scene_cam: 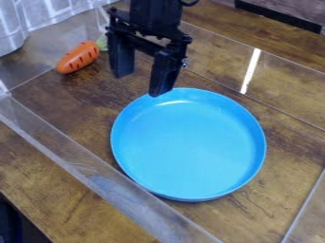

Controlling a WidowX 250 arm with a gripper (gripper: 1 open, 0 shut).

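Note:
My black gripper [143,66] hangs from the top centre with its two fingers spread open, nothing seen between them. It is above the wooden surface just behind a round blue plate [188,144]. An orange toy carrot [79,57] with green top lies at the upper left, to the left of the gripper and apart from it.
Clear plastic sheets or walls [95,176] run along the left and lower edges. A pale strip [252,68] lies on the wood at the right. Bare wood lies around the plate, mostly right and lower left.

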